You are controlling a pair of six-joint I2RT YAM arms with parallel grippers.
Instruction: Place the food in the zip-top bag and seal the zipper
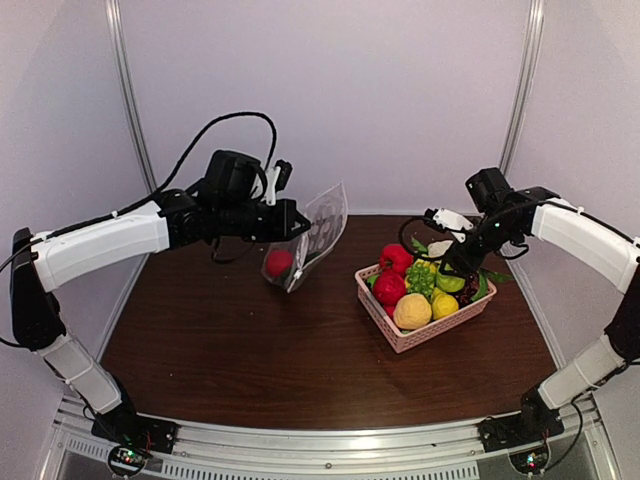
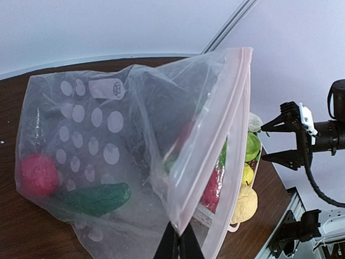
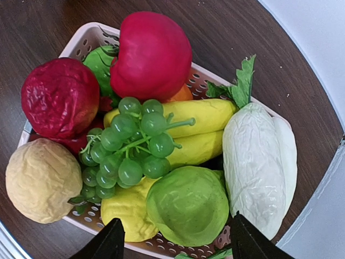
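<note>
The clear zip top bag (image 2: 156, 102) hangs with its mouth held apart on the right, its rim pinched where my left gripper is shut on it. Inside lie a red round food (image 2: 39, 175) and a long green vegetable (image 2: 99, 198). Over the pink basket (image 1: 402, 343), my right gripper stands open, its fingertips on either side of a green round fruit (image 3: 187, 205) with no grip on it showing. Green grapes (image 3: 129, 145), a yellow lemon-like fruit (image 3: 126, 213) and a long white vegetable (image 3: 256, 162) crowd around that fruit.
Also in the basket are a red tomato-like food (image 3: 152, 56), a dark red apple (image 3: 60, 97), a tan round food (image 3: 43, 181) and yellow bananas (image 3: 199, 116). The table (image 1: 250, 350) in front of the bag is bare.
</note>
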